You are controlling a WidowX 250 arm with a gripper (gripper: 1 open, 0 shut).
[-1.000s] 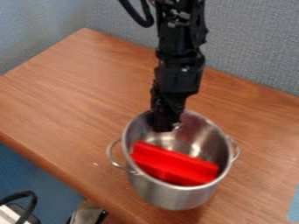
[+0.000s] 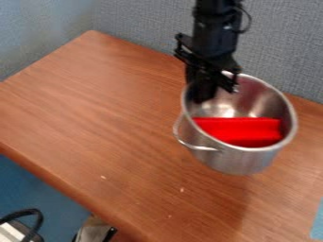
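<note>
A steel pot (image 2: pixel 235 157) with side handles is at the right of the wooden table, holding red pieces (image 2: pixel 240 131) that lie inside it. My black gripper (image 2: pixel 202 93) is at the pot's back-left rim, its fingers reaching down there. It looks shut, though whether the rim is between the fingertips is hard to see.
The wooden table (image 2: pixel 89 113) is bare to the left and front. A grey padded wall stands behind it. A black cable and some equipment sit below the front-left edge.
The gripper and pot have moved together toward the back and right across the table, with the red pieces still inside.
</note>
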